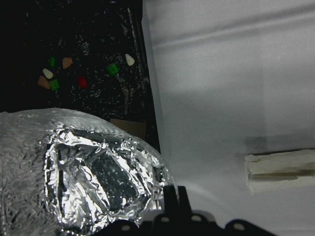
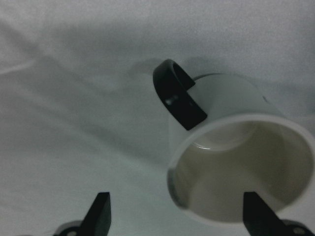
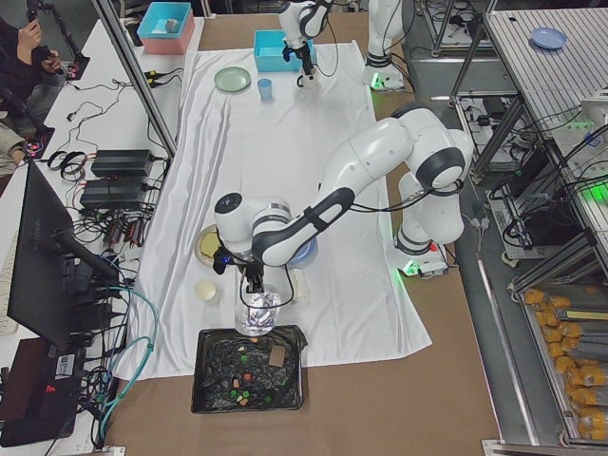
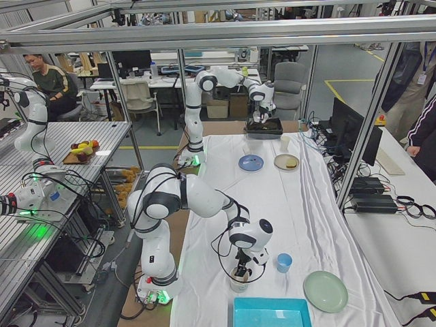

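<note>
My left gripper is over a crumpled foil-lined container point(image 3: 256, 317), its fingertips close together at the foil's rim; whether it grips the rim is unclear. A black lined tray point(image 3: 249, 389) with small colored bits lies beyond. My right gripper is open just above a white mug point(image 2: 221, 93) with a dark handle, one finger over the mug's opening, the other outside it.
A blue bin point(image 4: 271, 313), blue cup point(image 4: 284, 262) and green plate point(image 4: 325, 291) surround the mug. A blue plate point(image 4: 251, 162), tan plate point(image 4: 286, 161), cream cup point(image 3: 206, 291) and pale strip point(image 1: 280, 169) lie on the cloth.
</note>
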